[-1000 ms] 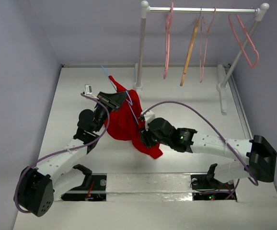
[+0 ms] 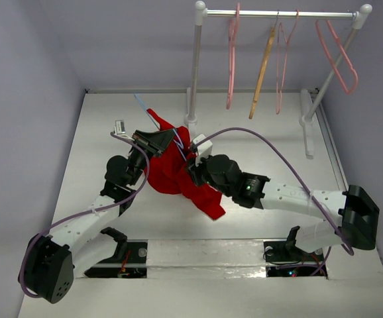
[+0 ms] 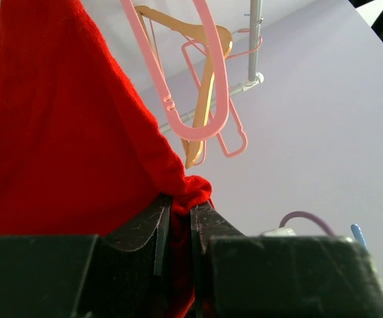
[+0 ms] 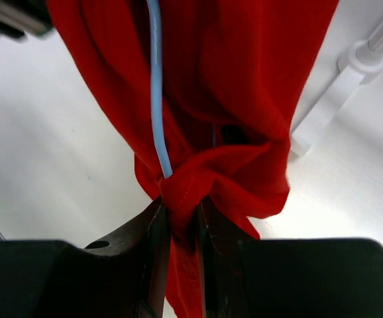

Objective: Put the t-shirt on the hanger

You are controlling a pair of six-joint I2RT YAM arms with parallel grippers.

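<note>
A red T-shirt (image 2: 171, 175) is held raised between the arms, with a light blue hanger (image 4: 156, 93) running inside and along it. My left gripper is shut on the shirt's bunched fabric, in the upper middle of the top view. My right gripper is lower and to its right, at the hanger's end where the cloth gathers between its fingers; whether it grips firmly or stands partly open is hard to tell.
A white rail (image 2: 291, 14) at the back carries several pink hangers (image 2: 232, 59) and a wooden hanger (image 2: 263, 71). The rack's foot (image 2: 307, 126) stands on the right. Bare floor surrounds the shirt.
My right gripper has moved slightly up and left along the shirt, toward my left gripper. The left arm has shifted only slightly.
</note>
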